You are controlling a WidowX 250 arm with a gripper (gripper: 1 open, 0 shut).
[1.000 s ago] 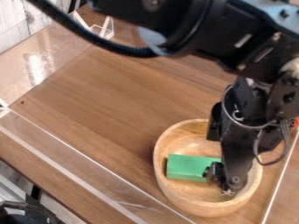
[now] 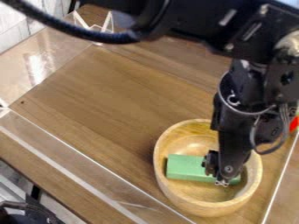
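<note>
A wooden bowl (image 2: 176, 192) sits on the wooden table at the lower middle right of the camera view. In it lies a green block (image 2: 190, 167). My dark gripper (image 2: 221, 172) reaches down into the bowl from the upper right, its lower end at the right part of the block. The arm hides some of the bowl's right side, and whether the fingers hold the block cannot be seen clearly.
The table (image 2: 105, 105) is bare to the left and above the bowl. A clear edge strip runs along its lower left. A red object (image 2: 293, 126) shows at the far right, partly hidden by the arm.
The gripper and arm have shifted slightly up and left since a second ago. The bowl and the green block look nearly unchanged.
</note>
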